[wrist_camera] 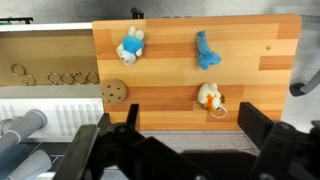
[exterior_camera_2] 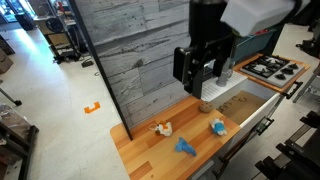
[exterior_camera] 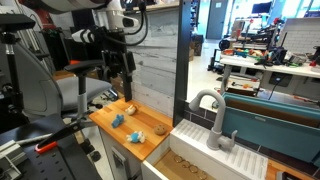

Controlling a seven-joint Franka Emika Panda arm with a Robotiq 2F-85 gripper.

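My gripper (exterior_camera: 117,86) hangs above the wooden counter (exterior_camera_2: 147,160), its fingers apart and nothing between them. Also on the counter, in the wrist view, lie a blue-and-white toy (wrist_camera: 130,46) at upper left, a slim blue toy (wrist_camera: 208,52) at upper right and a white-and-orange toy (wrist_camera: 210,97) below that. A round brown disc (wrist_camera: 115,92) with small holes rests at the left. The gripper spans the lower part of this view, touching none of them. In exterior view 2 the blue toy (exterior_camera_2: 185,147) is nearest the camera.
A white sink (exterior_camera: 190,158) with a grey faucet (exterior_camera: 209,108) adjoins the counter; several rings (wrist_camera: 60,78) lie in an adjacent wooden-floored recess. A grey plank wall (exterior_camera_2: 150,70) rises behind. Bare wood lies between the toys.
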